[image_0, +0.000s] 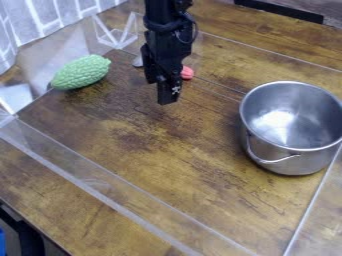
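Note:
My black gripper (168, 86) hangs over the wooden table at the upper middle, pointing down; whether its fingers are apart or closed is hard to tell. Behind it, partly hidden, lie a small pink object (186, 74) and a grey item beside it. A green bumpy vegetable-like object (80, 73) lies to the left, and a steel pot (289, 126) stands to the right.
Clear plastic walls (27, 90) border the left side, and transparent strips run along the lower left and right edges. The middle and front of the wooden table (154, 180) are bare.

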